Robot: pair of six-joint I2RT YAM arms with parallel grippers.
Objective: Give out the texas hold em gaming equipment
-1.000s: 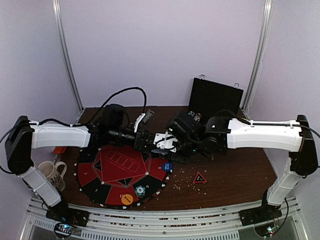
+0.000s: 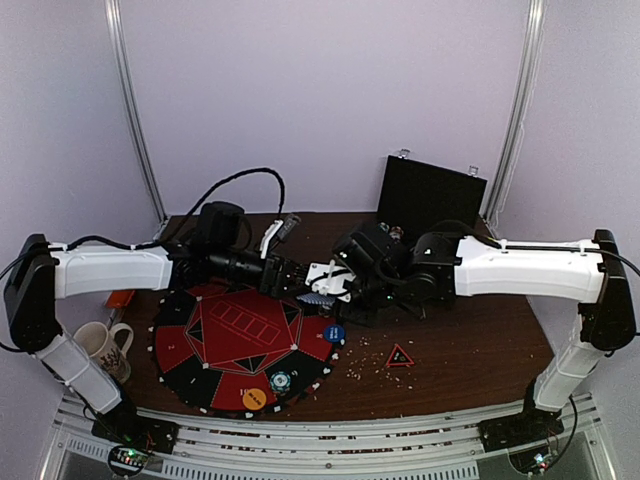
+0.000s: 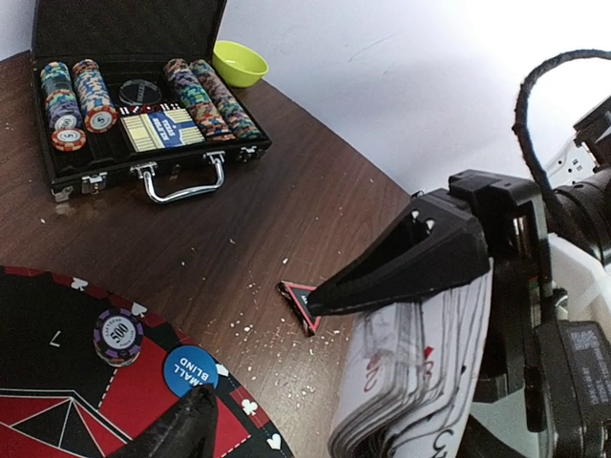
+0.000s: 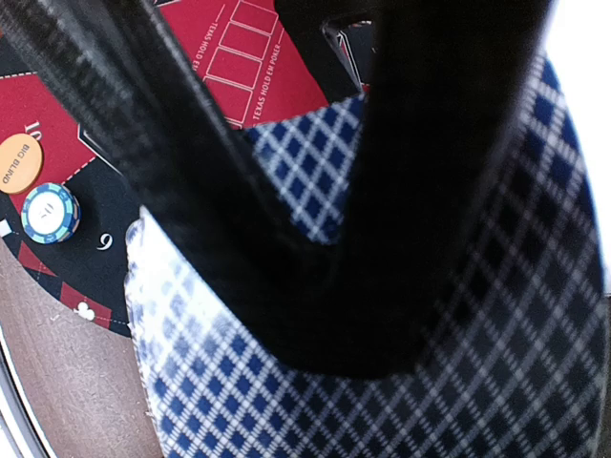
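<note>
A fanned deck of playing cards (image 3: pixel 420 363), blue-checked on its back, is held by my right gripper (image 2: pixel 338 282), which is shut on it above the mat's right edge. In the right wrist view the cards' checked backs (image 4: pixel 224 382) spread below and beside the dark fingers (image 4: pixel 430 191). My left gripper (image 2: pixel 298 280) faces the deck from the left. Its dark finger (image 3: pixel 186 420) stands clear of the cards, at the lower edge of the left wrist view by the SMALL BLIND disc. The red and black poker mat (image 2: pixel 230 320) lies beneath.
On the mat are a blue SMALL BLIND disc (image 3: pixel 189 370), an orange BIG BLIND disc (image 4: pixel 19 162) and chips (image 4: pixel 50 212). The open chip case (image 3: pixel 143 124) stands at the back right. A red triangle (image 2: pixel 399 357) lies on bare wood, a mug (image 2: pixel 103 350) at left.
My left gripper has drawn slightly left, away from the deck, and more of the cards' checked back now shows. The right arm is nearly still.
</note>
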